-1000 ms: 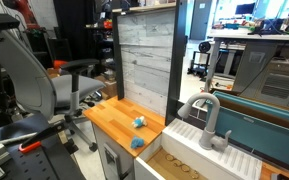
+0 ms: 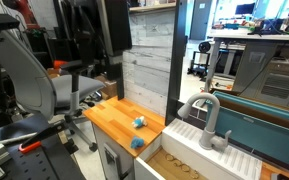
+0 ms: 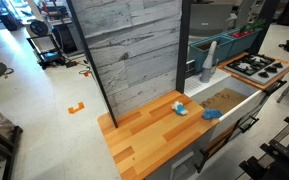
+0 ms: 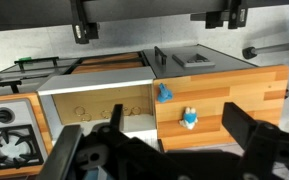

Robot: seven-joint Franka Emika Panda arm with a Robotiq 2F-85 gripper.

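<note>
My gripper hangs high over the counter, fingers apart, with nothing seen between its fingers. A crumpled-looking blue item (image 4: pixel 164 93) and a small white-and-blue object (image 4: pixel 189 117) lie on the wooden counter (image 4: pixel 209 88), far below the gripper as seen in the wrist view. Exterior view 1 has the blue item (image 2: pixel 137 143) nearer the drawer front and the white-and-blue object (image 2: pixel 139 122) farther back. An open drawer (image 4: pixel 74 88) holds several small tan, ring-like pieces. A dark part of my arm (image 2: pixel 116 25) shows at the upper left.
A grey faucet (image 2: pixel 212 118) stands behind the open drawer. The stove (image 3: pixel 257 68) lies beyond the drawer at the right in exterior view 2. A wood-plank wall (image 3: pixel 134 62) borders the counter's back. The counter's left part is clear.
In exterior view 1, a dark part of my arm has come into the upper left, before the plank wall. The counter objects, drawer and faucet have not moved.
</note>
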